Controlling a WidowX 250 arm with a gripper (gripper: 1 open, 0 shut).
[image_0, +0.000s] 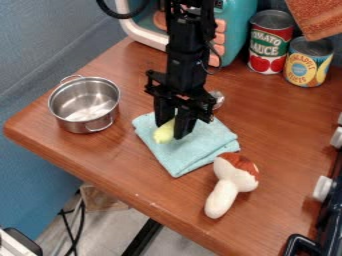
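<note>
My gripper (181, 115) hangs over a folded light blue cloth (194, 152) in the middle of the wooden table. A pale yellow object (164, 130) is at its fingertips, on or just above the cloth, partly hidden by the black gripper; whether the fingers hold it I cannot tell. A plush mushroom (226, 190) with a brown cap lies at the cloth's lower right.
A steel pot (83, 104) stands at the left. Two cans (270, 45) (307, 63) stand at the back right near a teal appliance (230, 22). A small shiny part sits on the gripper. Dark equipment edges the right side.
</note>
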